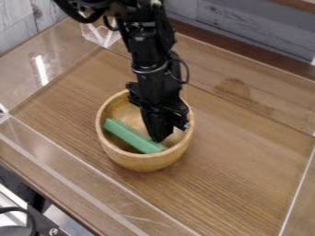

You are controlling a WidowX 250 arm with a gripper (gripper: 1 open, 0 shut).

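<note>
A round tan bowl [144, 160] sits on the wooden table, slightly left of centre. Inside it a green oblong object [131, 137] lies diagonally on the left side. The black arm comes down from the top, and its gripper [163, 123] reaches into the right part of the bowl, beside the green object. The fingertips are dark and small, so whether they are open or shut cannot be made out.
Bare wood [246, 147] is clear to the right and at the left. A clear or white item [99, 28] stands at the back left, behind the arm. A dark cable runs at the lower left corner.
</note>
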